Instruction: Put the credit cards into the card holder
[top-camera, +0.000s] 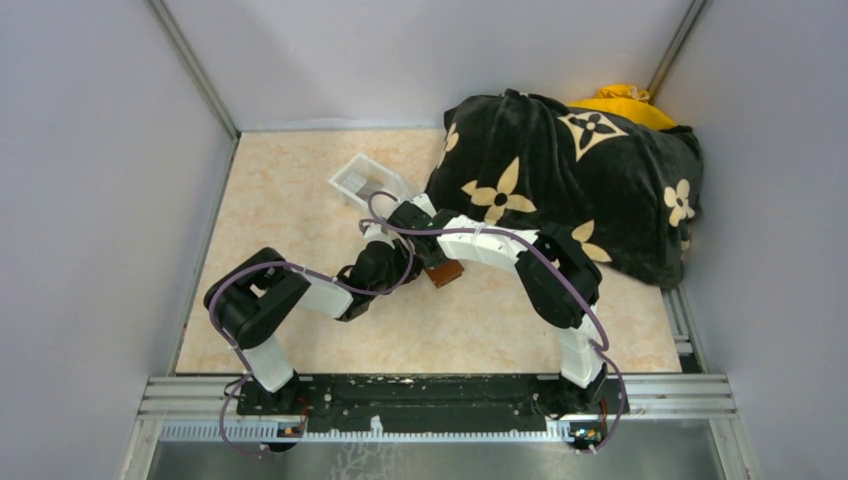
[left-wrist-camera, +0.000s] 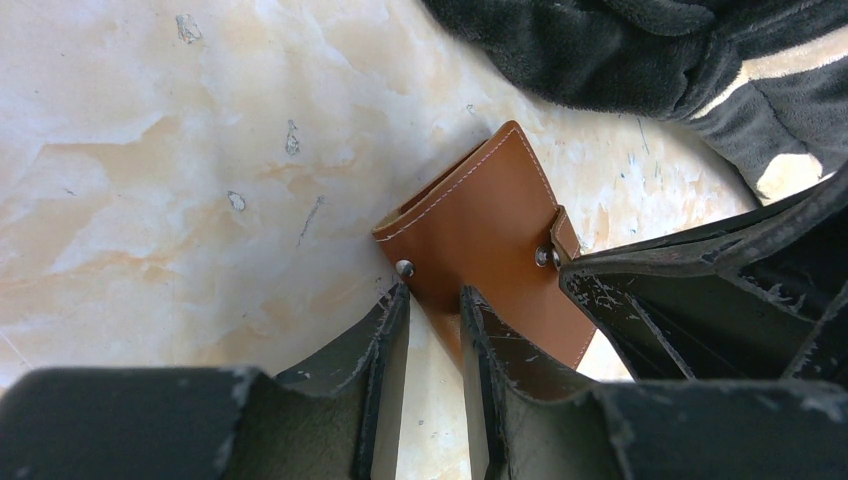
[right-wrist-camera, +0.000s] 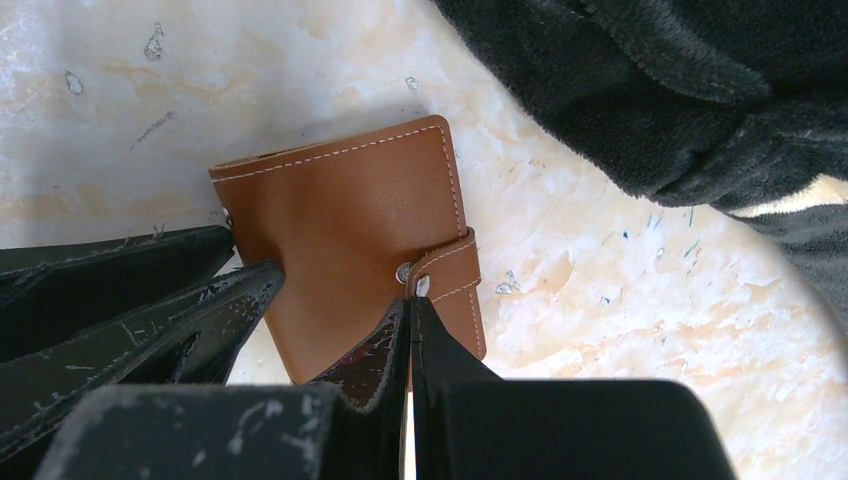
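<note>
The brown leather card holder (right-wrist-camera: 340, 225) lies on the table, its short strap (right-wrist-camera: 447, 268) standing a little off the leather and a metal snap showing on each. My right gripper is shut, its tips right at the strap's free end; whether the strap is pinched cannot be seen. At the holder's opposite edge my left gripper stands part open, the leather edge with another snap showing just beyond the gap between its fingers. From above, the holder (top-camera: 445, 273) is partly covered by the right arm. No credit card can be made out clearly.
Behind the grippers stands a white open box (top-camera: 350, 187) with pale flat things inside, too small to tell. A large dark cushion with flower patterns (top-camera: 545, 175) fills the back right, close to the holder. Front and left of the table are free.
</note>
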